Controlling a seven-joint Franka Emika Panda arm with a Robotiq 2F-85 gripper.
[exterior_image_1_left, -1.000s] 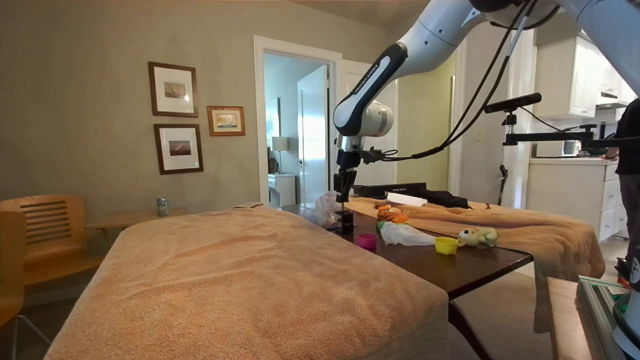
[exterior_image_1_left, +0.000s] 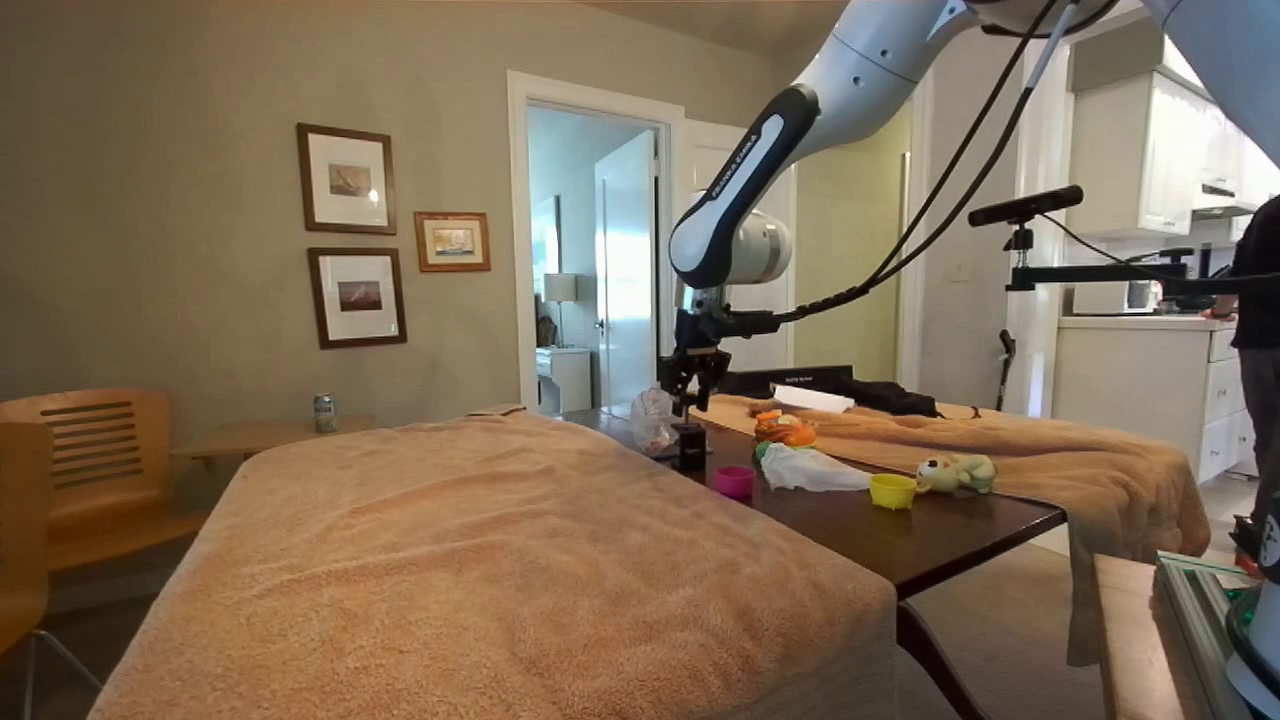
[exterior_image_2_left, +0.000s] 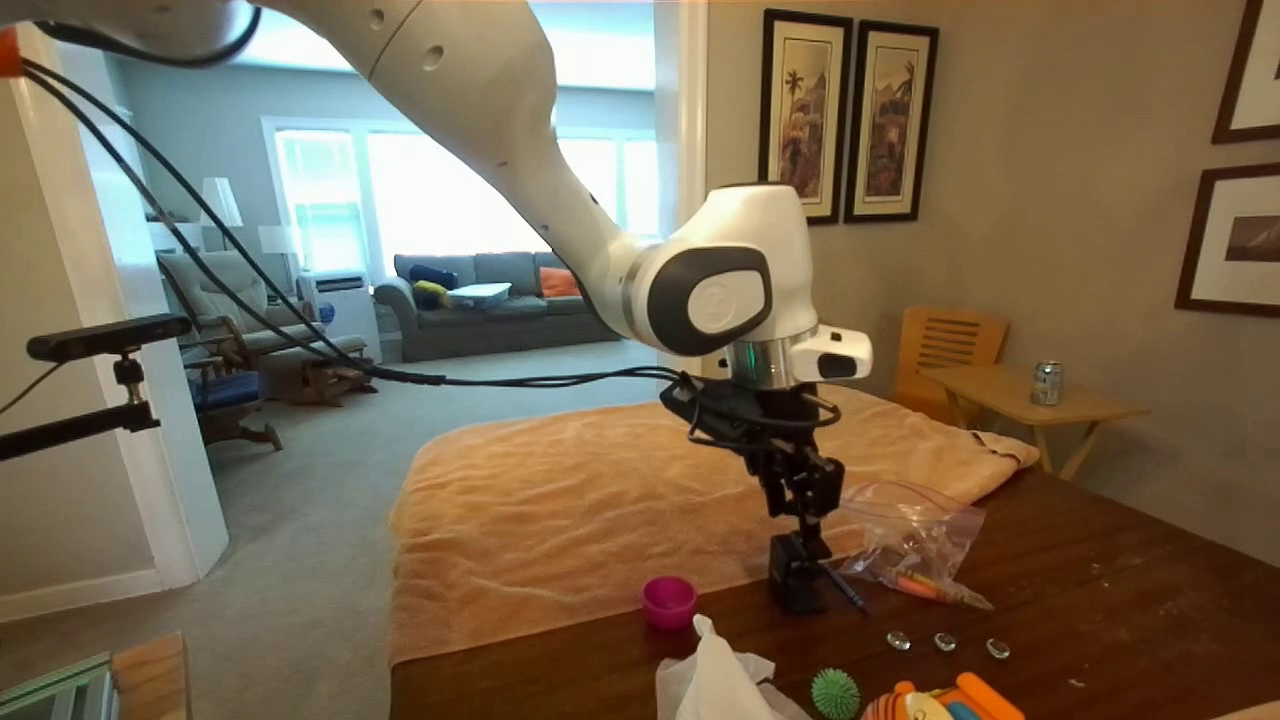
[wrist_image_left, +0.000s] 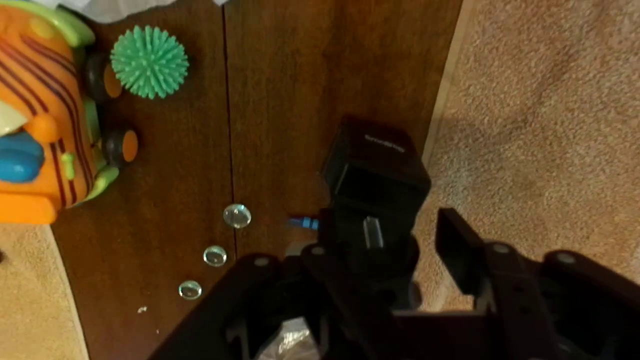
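A black boxy object (wrist_image_left: 384, 162) with small pale lettering stands upright on the dark wooden table, close to the towel edge. In exterior view 2 the same black object (exterior_image_2_left: 794, 578) sits right below my gripper (exterior_image_2_left: 810, 518). In the wrist view my gripper has its fingers spread apart, with part of the black object showing in the gap. Whether the fingers touch it cannot be told. A thin dark pen-like item (exterior_image_2_left: 845, 587) lies beside the object; its blue end (wrist_image_left: 304, 222) shows in the wrist view.
Nearby are a pink cup (exterior_image_2_left: 669, 602), a clear plastic bag (exterior_image_2_left: 912, 534), a green spiky ball (wrist_image_left: 149, 62), an orange striped toy (wrist_image_left: 45, 108) and several glass pebbles, one a clear pebble (wrist_image_left: 237, 215). A yellow cup (exterior_image_1_left: 891, 491) stands farther off. A tan towel (exterior_image_1_left: 516, 540) borders the table.
My gripper has turned about its upright axis and now shows wider in exterior view 1. The black object and the cups look unmoved.
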